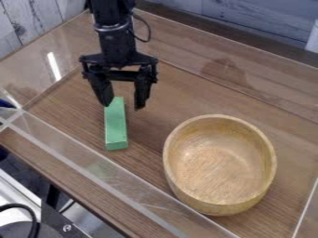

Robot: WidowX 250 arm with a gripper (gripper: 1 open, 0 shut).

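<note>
My black gripper (pixel 119 93) hangs open in the upper middle, just above the far end of a green oblong block (pixel 115 130) lying lengthwise on the brown wooden surface. A round wooden bowl (pixel 218 167) stands at the lower right.
The wooden surface (pixel 211 74) is clear to the right of the arm and behind the bowl. A clear edge strip crosses the lower left, with dark cables beside it. Pale panels show at the top corners.
</note>
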